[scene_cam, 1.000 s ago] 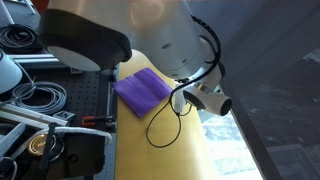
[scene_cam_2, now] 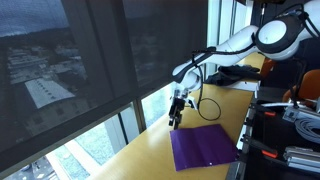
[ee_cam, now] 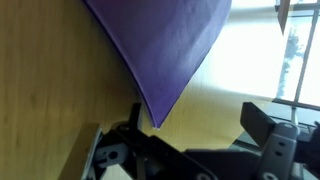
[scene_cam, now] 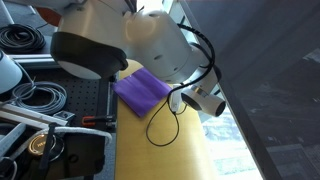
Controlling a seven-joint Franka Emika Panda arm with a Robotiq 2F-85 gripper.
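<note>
A purple cloth [scene_cam_2: 203, 147] lies flat on the wooden table, near the cart side. In the wrist view, one pointed corner of the cloth [ee_cam: 170, 50] reaches down between my fingers, closer to the left one. My gripper is open, its two black fingers spread wide, and nothing is clamped between them. The second exterior view has the gripper [scene_cam_2: 177, 118] pointing down beside the cloth's far left corner. Whether a fingertip touches the cloth I cannot tell. From the first exterior view, part of the cloth [scene_cam: 142, 90] shows below the arm, while the fingers are mostly hidden.
A black cable [scene_cam: 151, 132] loops from the hand over the table. Along one side stands a black perforated cart [scene_cam: 88, 97] with coiled cables and tools. Bare table [scene_cam: 165, 160] is free towards the near end. The window and dark blind [scene_cam_2: 70, 70] border the other side.
The arm has shifted slightly to the left in the first exterior view. The cloth lies as before.
</note>
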